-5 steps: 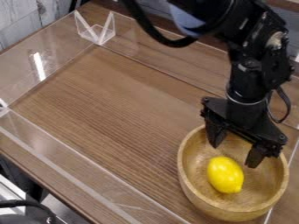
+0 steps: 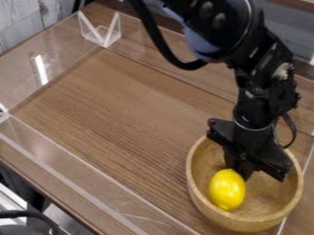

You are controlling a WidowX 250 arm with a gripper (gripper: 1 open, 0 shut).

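Observation:
My black gripper [image 2: 251,147] reaches down from the top right into a tan bowl [image 2: 204,213] at the lower right. A yellow egg-shaped object [image 2: 227,190] lies in the bowl, just below and left of the fingertips. The fingers sit close together over the bowl; I see nothing clearly held between them, and the exact gap is hard to make out.
A clear plastic container [image 2: 98,29] stands at the back left. The wooden table [image 2: 98,119] is otherwise clear in its middle and left. Dark cables lie at the lower left, beyond the table's edge.
My gripper's fingers have drawn closer together over the bowl. The yellow object has shifted slightly down and left within the bowl.

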